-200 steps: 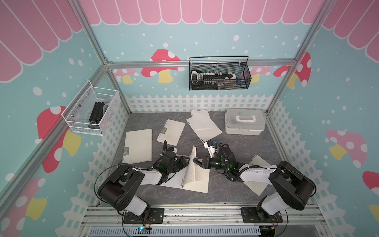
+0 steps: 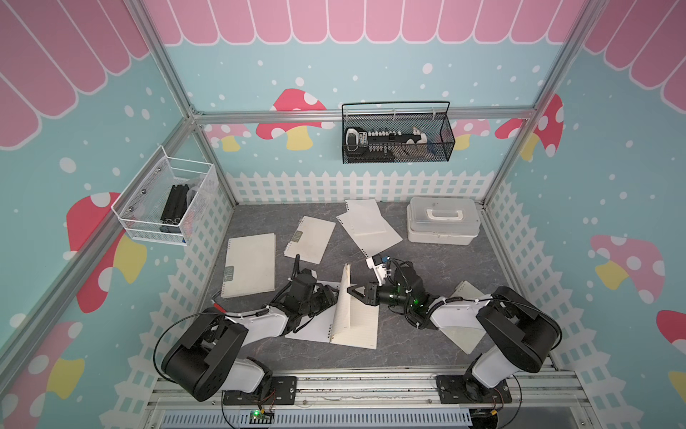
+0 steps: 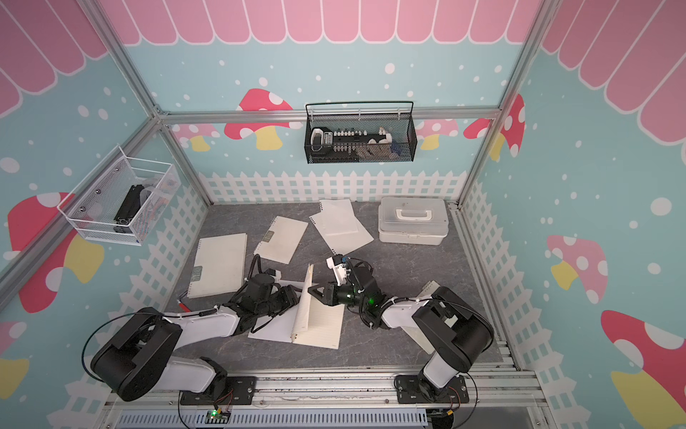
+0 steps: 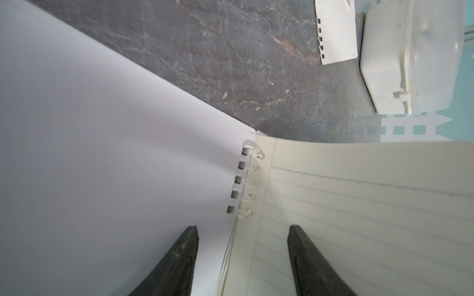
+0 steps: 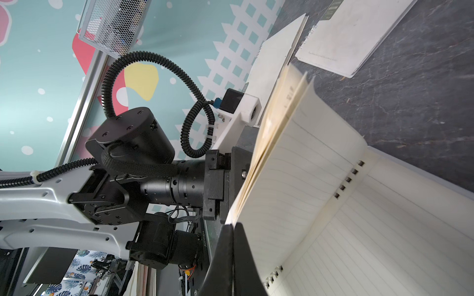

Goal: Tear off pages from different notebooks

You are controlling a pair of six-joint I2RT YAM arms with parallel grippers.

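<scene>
An open spiral notebook [image 2: 361,332] lies at the front centre, a bundle of lined pages [image 5: 296,167] standing up from its binding. My left gripper is over the left half, its fingers apart on either side of the spine, with the clear rings just beyond. My right gripper is at the raised pages' free edge from the right; its fingertips sit close together there, and whether paper lies between them is unclear.
Closed notebooks [image 2: 248,264] lie at the left and back, loose torn sheets [image 2: 368,221] at back centre, a clear lidded box [image 2: 443,221] at back right, another notebook [image 2: 457,336] under the right arm.
Both arms have shifted slightly leftward, and the standing pages lean a little further left than a second ago.
</scene>
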